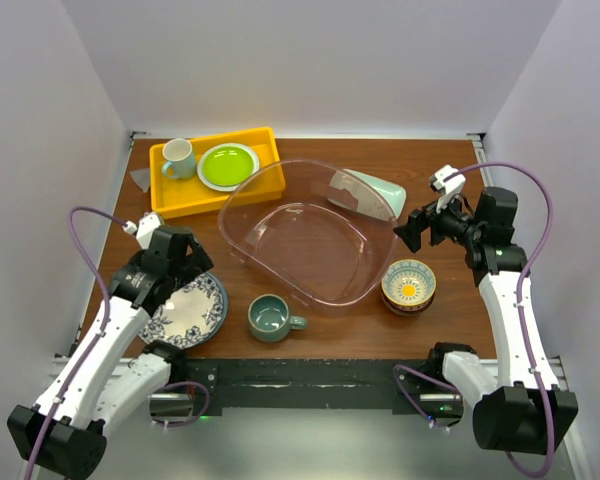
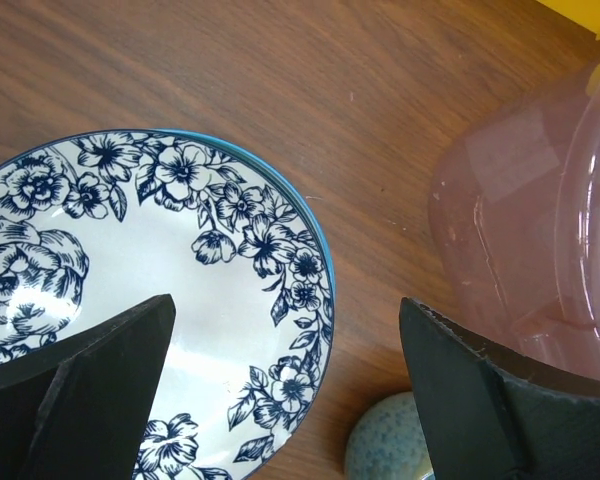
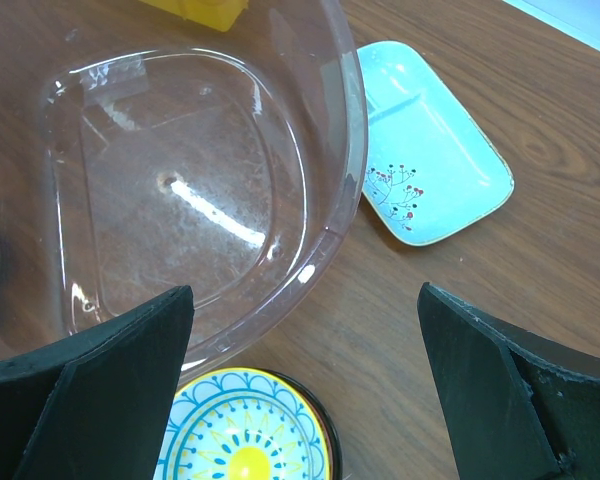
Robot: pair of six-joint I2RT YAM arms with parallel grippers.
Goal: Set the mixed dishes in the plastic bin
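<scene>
The clear pinkish plastic bin stands empty in the middle of the table. Left of it lies a blue floral plate, with a blue rim peeking out beneath it in the left wrist view. Above that plate hangs my left gripper, open and holding nothing. A green mug sits in front of the bin, its handle pointing right. Patterned bowls are stacked at the bin's right. My right gripper is open and empty above the table beside the bin. Behind it lies a pale blue rectangular dish.
At the back left, a yellow tray carries a light blue mug and a green plate on a white one. White walls close in the back and sides. Bare wood shows at the right rear.
</scene>
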